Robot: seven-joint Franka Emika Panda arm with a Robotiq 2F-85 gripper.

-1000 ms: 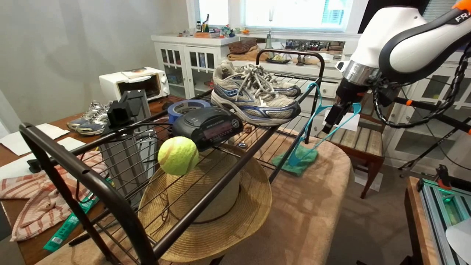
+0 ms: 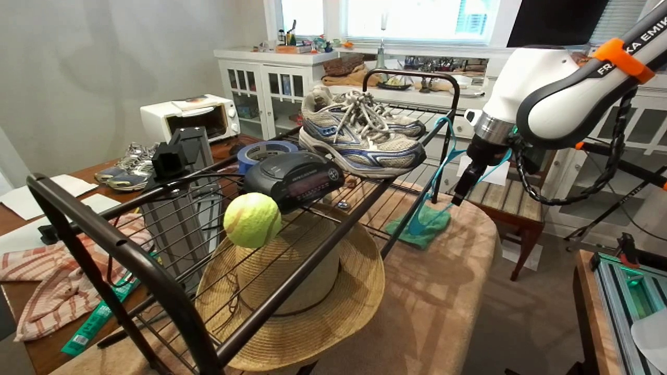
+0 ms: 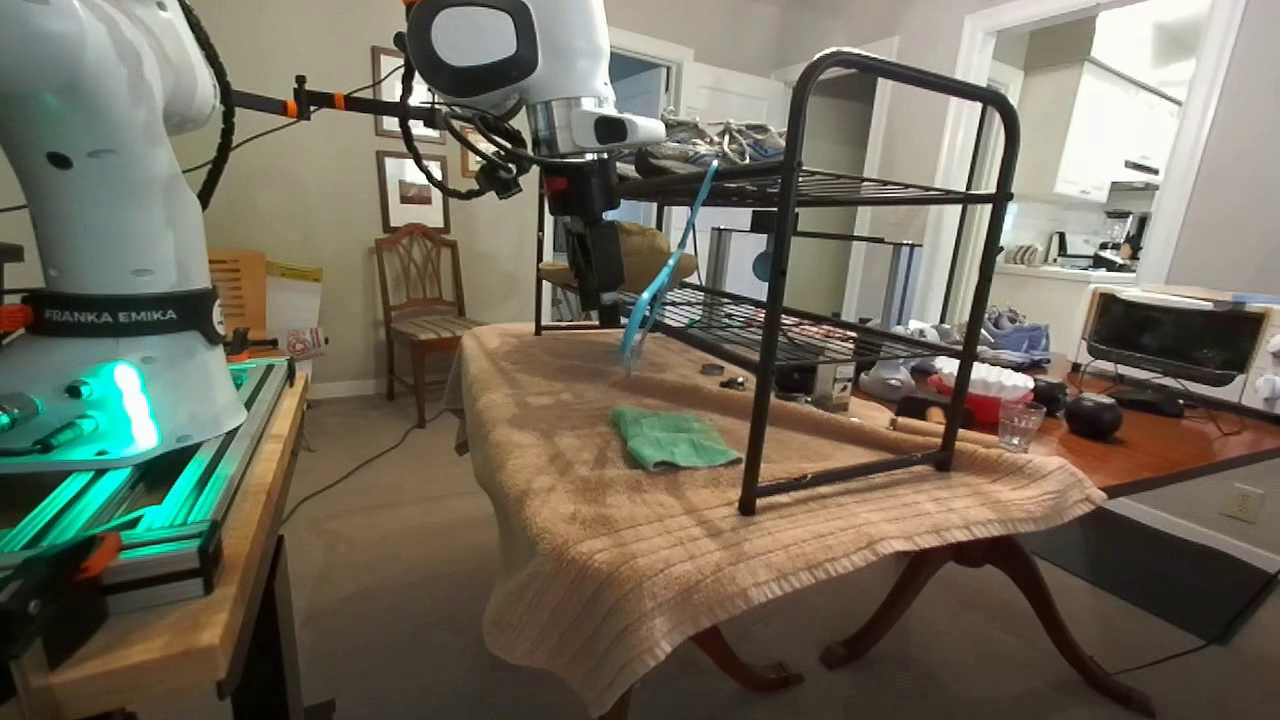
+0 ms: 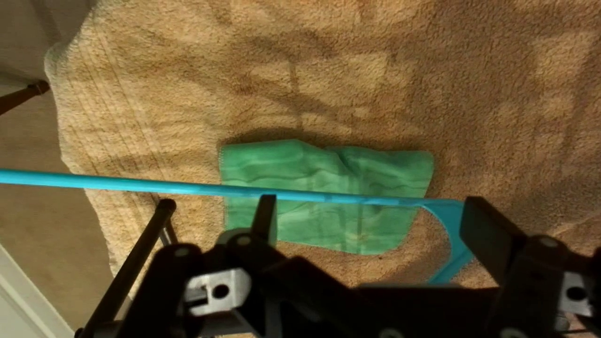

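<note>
A light-blue hanger (image 2: 445, 163) hangs from the dark metal rack (image 2: 451, 94) on its near-robot side. Its thin bar (image 4: 169, 187) crosses the wrist view from the left edge toward my right finger (image 4: 485, 239), where the hanger's end curves down. My gripper is open, its fingers apart, and the bar runs across the gap in that view; whether it touches a finger I cannot tell. In exterior view 2 my gripper (image 3: 600, 306) points down close beside the hanger (image 3: 657, 288). Below, a green cloth (image 3: 674, 438) lies on the tan towel (image 3: 576, 516).
On the rack's top sit grey shoes (image 2: 362, 134), blue tape (image 2: 266, 150), a black clock radio (image 2: 294, 178) and a tennis ball (image 2: 252, 220). A straw hat (image 2: 350, 294) is underneath. The rack's post (image 3: 777, 288) stands near the hanger. Towel toward the robot is clear.
My gripper has come lower and a little left in exterior view 1, and it now points more steeply down. It covers part of the hanger there. The hanger remains on the rack.
</note>
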